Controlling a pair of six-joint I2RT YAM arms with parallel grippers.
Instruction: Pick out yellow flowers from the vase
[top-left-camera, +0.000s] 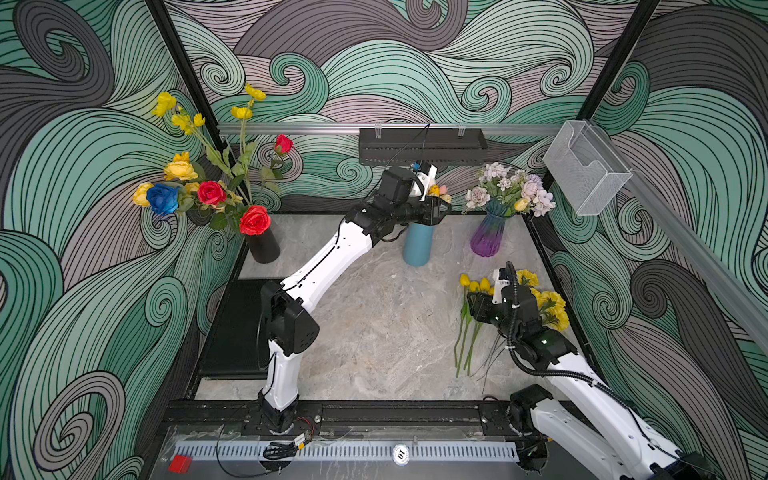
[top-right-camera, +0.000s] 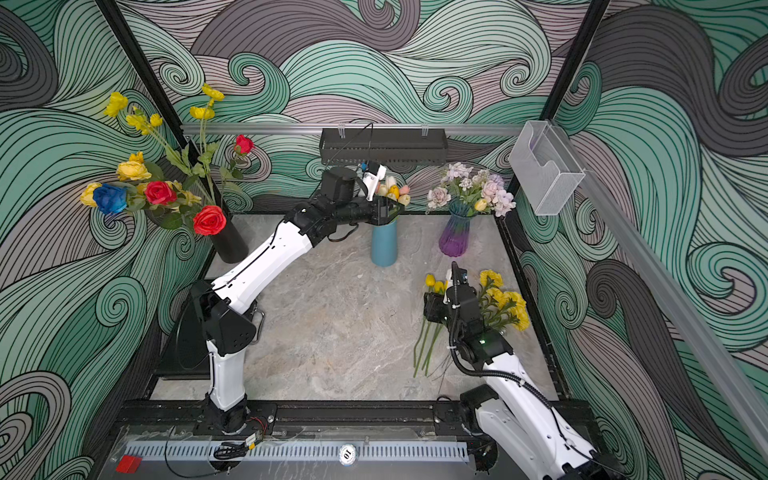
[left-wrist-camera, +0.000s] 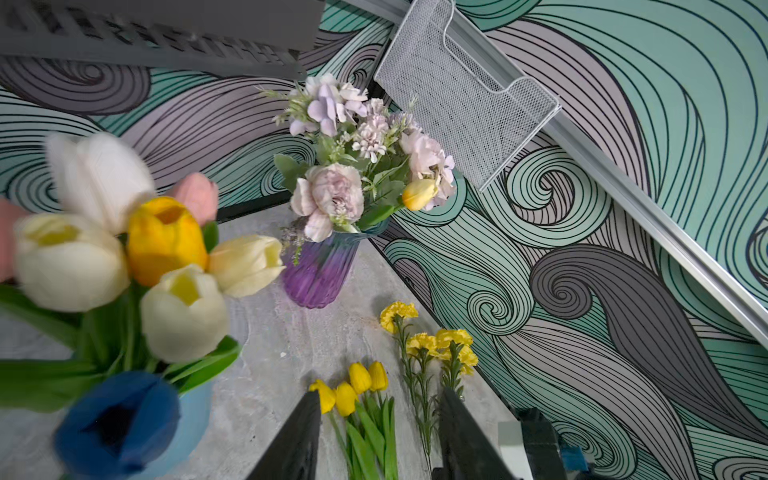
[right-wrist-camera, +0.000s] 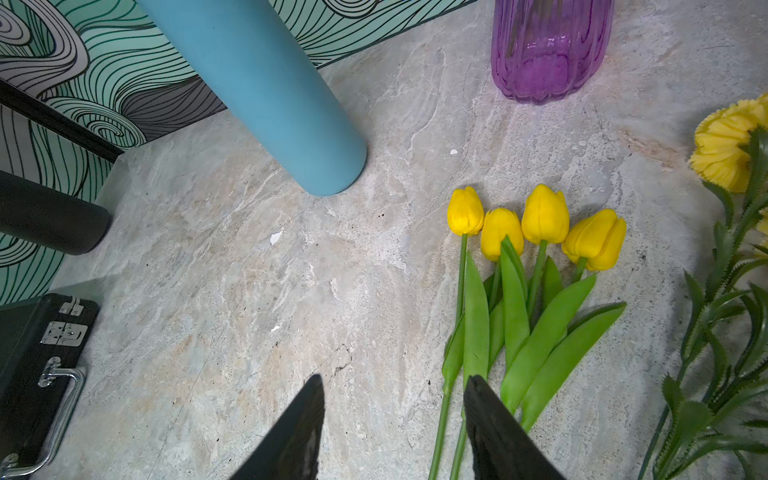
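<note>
My left gripper is at the mouth of the teal vase (top-left-camera: 418, 244), among white, pink, yellow and blue tulips. In the left wrist view a yellow tulip (left-wrist-camera: 166, 237) stands in that bunch, left of the fingers, which are parted with nothing visible between them. My right gripper is open over the table, beside loose yellow tulips (right-wrist-camera: 543, 213) and yellow carnations (right-wrist-camera: 727, 144). The purple vase (left-wrist-camera: 318, 272) holds pale flowers with one yellow tulip (left-wrist-camera: 418, 193).
A tall black vase (top-left-camera: 264, 249) with roses and yellow flowers stands at the back left. A black case (right-wrist-camera: 36, 372) lies at the left. A mesh holder (top-left-camera: 586, 176) hangs on the right rail. The middle of the table is clear.
</note>
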